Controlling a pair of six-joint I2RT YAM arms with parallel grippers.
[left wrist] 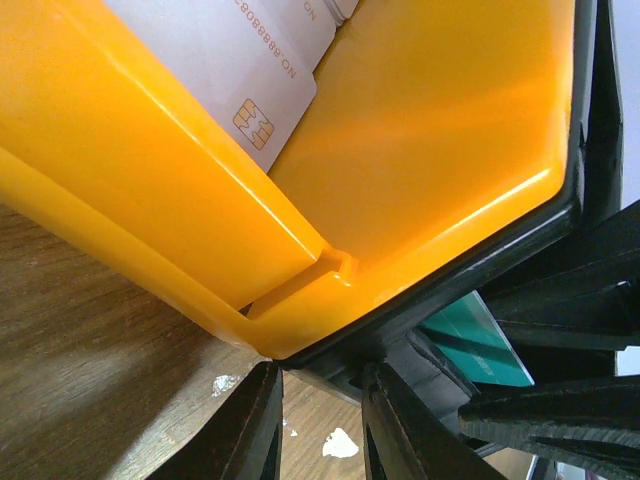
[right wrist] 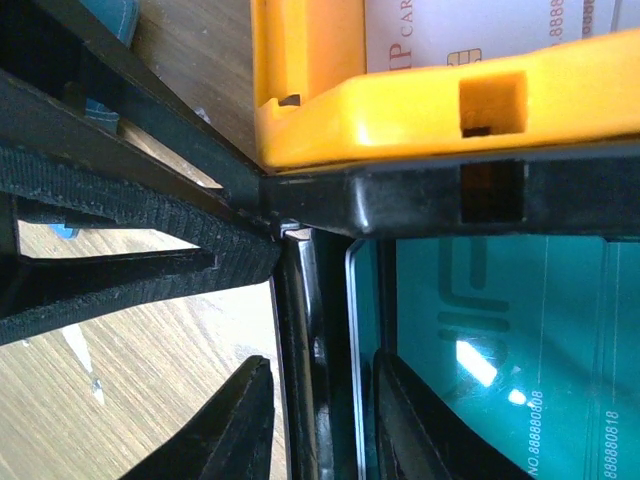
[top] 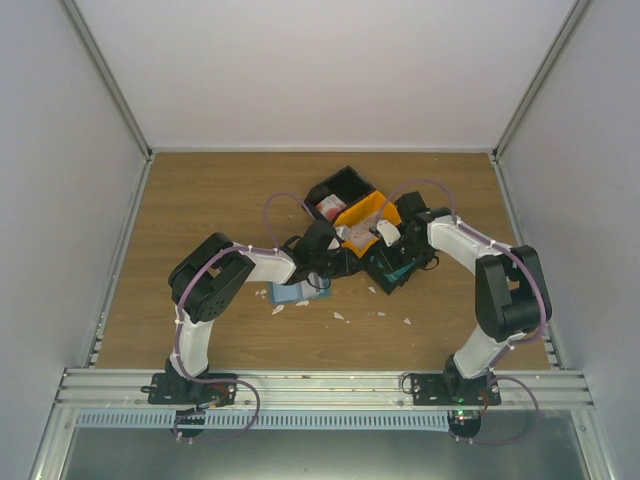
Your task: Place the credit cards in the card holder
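Three joined boxes stand in a slanting row: a black one (top: 345, 187) at the back, an orange one (top: 378, 208) in the middle and a front black one (right wrist: 305, 350). White cards (left wrist: 215, 65) lie in the orange box. A teal card (right wrist: 500, 340) lies in the front box, its near edge by that box's wall. My left gripper is shut on the front box's corner, beside the orange box. Over the front box's wall and the teal card's edge, my right gripper is part open, its fingers apart.
A blue item with pale panels (top: 300, 291) lies partly under the left arm. Its denim-like edge shows (right wrist: 110, 25) in the right wrist view. Small white scraps (top: 338, 316) are scattered in front of the boxes. Bare wood (top: 210, 190) lies to the left.
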